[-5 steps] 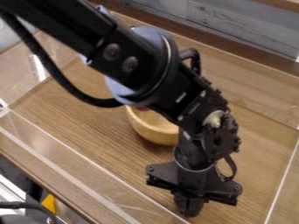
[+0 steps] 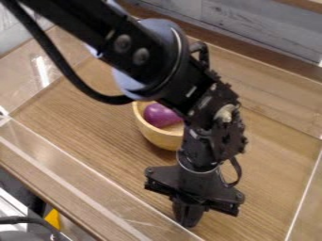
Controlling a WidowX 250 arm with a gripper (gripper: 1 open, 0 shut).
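Observation:
The black gripper (image 2: 189, 209) is low over the front part of the wooden surface, its fingers pointing down and pressed together, with nothing visible between them. Behind the arm sits a tan bowl (image 2: 161, 137) holding a purple eggplant (image 2: 161, 115), partly hidden by the arm.
The wooden tray floor (image 2: 75, 132) is clear to the left of the bowl and to the right of the arm. A front edge runs diagonally at lower left, with cables and a yellow item (image 2: 53, 216) beyond it. A pale wall stands at the back.
The gripper has shifted left and slightly up from its lower-right position, and more of the purple object in the bowl now shows.

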